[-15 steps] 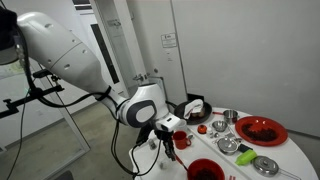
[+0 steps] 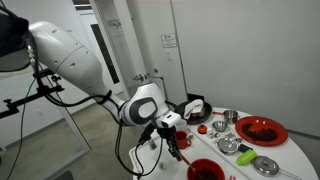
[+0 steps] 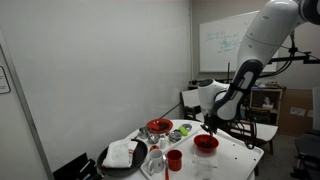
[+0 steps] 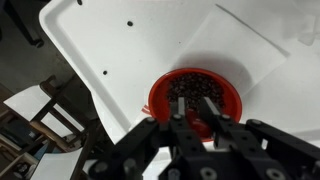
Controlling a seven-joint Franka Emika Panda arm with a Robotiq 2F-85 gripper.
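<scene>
In the wrist view my gripper hangs above a red bowl (image 4: 232, 98) holding small dark beans (image 4: 195, 85). Its fingers stand close together, with something reddish and thin appearing between them, mostly hidden by the gripper body. In exterior view 1 the gripper (image 2: 177, 153) is beside the red bowl (image 2: 221, 163), and a thin red stick-like thing (image 2: 184, 162) slants down from the fingers toward the bowl. Exterior view 2 shows the red bowl (image 3: 206, 136) on the white table under the arm. The lower end of the held thing is not clear.
A red plate (image 2: 262, 121) with dark contents, a lidded pan (image 2: 265, 165) and several metal pots lie at the far side. A red cup (image 3: 175, 160) and a black pan (image 3: 108, 160) stand farther off. A white sheet (image 4: 235, 50) lies beside the bowl; bare table surrounds it.
The gripper has tilted and shifted slightly toward the red bowl. The table objects look unmoved.
</scene>
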